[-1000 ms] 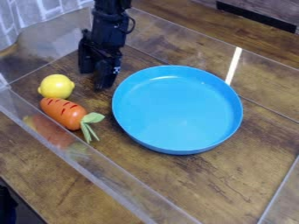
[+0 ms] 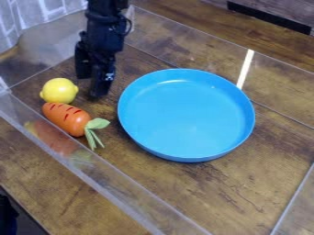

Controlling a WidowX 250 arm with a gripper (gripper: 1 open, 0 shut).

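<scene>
My black gripper (image 2: 94, 73) hangs at the upper left, its fingers open and low over the wood just to the right of a yellow lemon (image 2: 59, 90). A toy carrot (image 2: 69, 117) with green leaves lies in front of the lemon. A round blue plate (image 2: 185, 115) sits to the right of both.
Clear plastic walls (image 2: 110, 184) border the wooden surface at the front left and around it. Bare wood lies behind and in front of the plate.
Over the last second the gripper has moved left and slightly toward the front, closer to the lemon. The lemon, carrot and plate have not moved.
</scene>
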